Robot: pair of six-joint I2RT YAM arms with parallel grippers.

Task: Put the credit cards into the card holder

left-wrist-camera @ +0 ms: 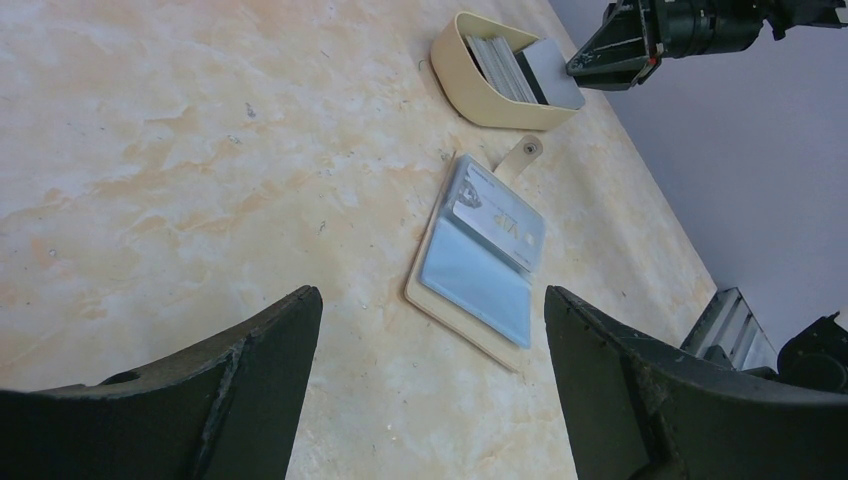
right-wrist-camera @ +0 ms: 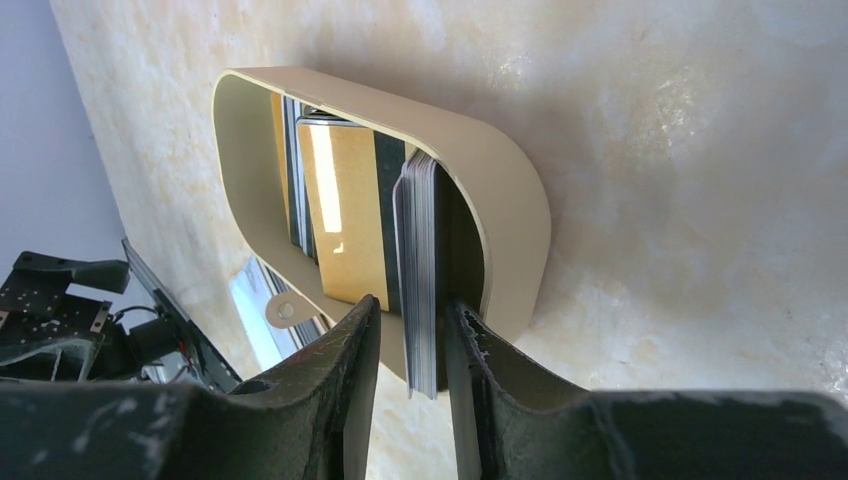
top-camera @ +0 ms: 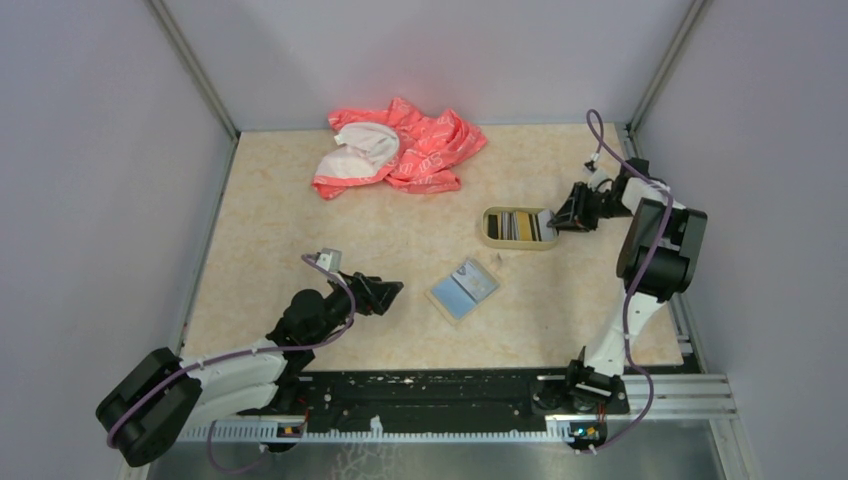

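Observation:
A cream oval box (top-camera: 484, 236) at the table's right holds a row of cards, some black and gold. At the box's right end, a bundle of grey-edged cards (right-wrist-camera: 425, 250) leans toward my right gripper (top-camera: 557, 222). In the right wrist view that gripper's fingers (right-wrist-camera: 362, 345) stand open on either side of the bundle's near end. The pale card holder (top-camera: 443, 305), with blue-grey pockets and a snap tab (left-wrist-camera: 520, 155), lies flat in front of the box. My left gripper is open and empty above the table, left of the holder.
A crumpled red and white cloth bag (top-camera: 430, 150) lies at the back. The table's left part and the room between bag and card holder are clear. Behind the right arm stands a wall (left-wrist-camera: 690, 150).

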